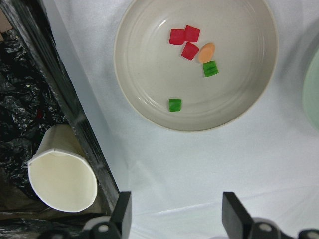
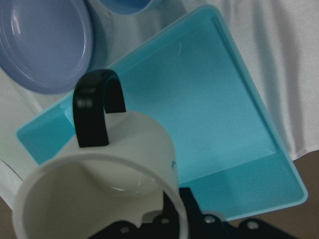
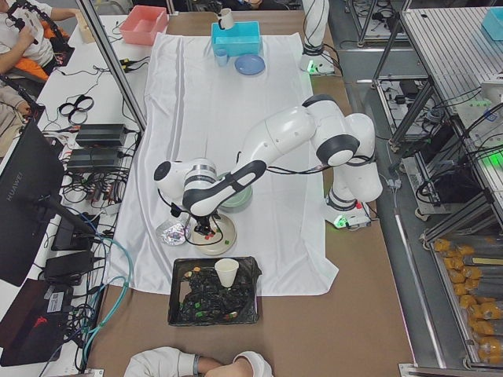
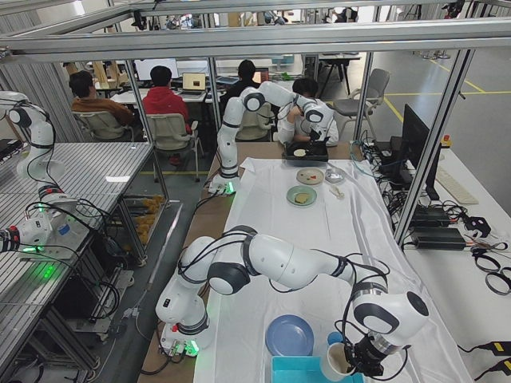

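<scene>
My left gripper is open and empty over the white cloth beside a beige plate [image 1: 149, 89] with red and green cubes and an orange oval piece. A white paper cup [image 1: 62, 181] stands or leans inside the black-lined tray [image 1: 20, 104]. My right gripper [image 4: 363, 359] is shut on a white mug [image 2: 139, 129] with a black handle, held over the turquoise bin [image 2: 204, 99]; its fingertips are partly hidden by the mug.
A blue plate [image 4: 289, 335] and small blue cup [image 2: 124, 5] lie by the bin. A green plate [image 4: 301, 195] and foil dish [image 3: 171, 232] sit near the beige plate. The cloth's middle is clear.
</scene>
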